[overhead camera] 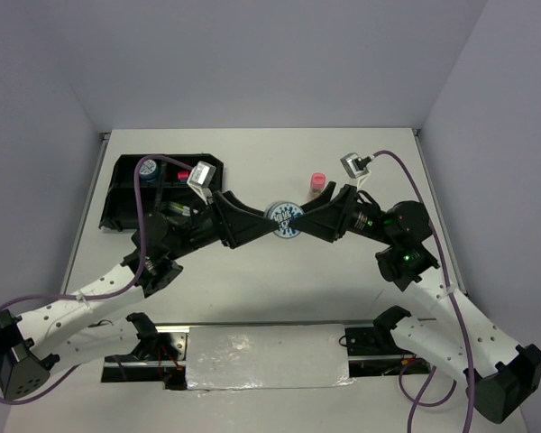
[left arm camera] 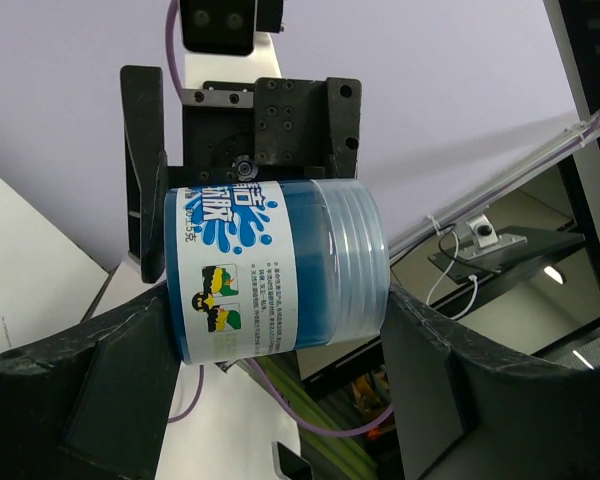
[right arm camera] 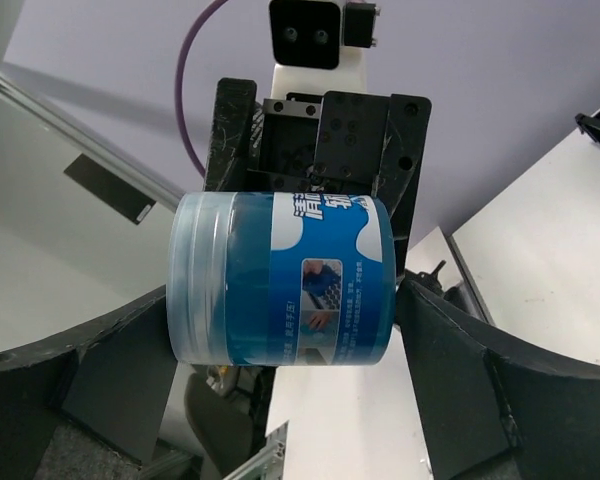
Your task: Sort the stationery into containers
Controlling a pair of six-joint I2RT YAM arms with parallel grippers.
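A cylindrical jar [overhead camera: 284, 219] of blue cleaning gel with a printed label is held between both arms at the centre of the top view. My left gripper [overhead camera: 269, 224] is open around one side of it, with the jar [left arm camera: 250, 270] filling the space between its fingers in the left wrist view. My right gripper [overhead camera: 299, 223] is shut on the jar [right arm camera: 280, 280] from the other side. A black compartment container [overhead camera: 119, 209] at the back left holds a blue jar [overhead camera: 149, 170], a red item [overhead camera: 183, 175] and other pieces, partly hidden by the left arm.
A small pink-capped bottle [overhead camera: 317, 188] stands behind the right gripper. The white table [overhead camera: 261, 158] is clear at the back centre and in front of the grippers. Grey walls border the back and sides.
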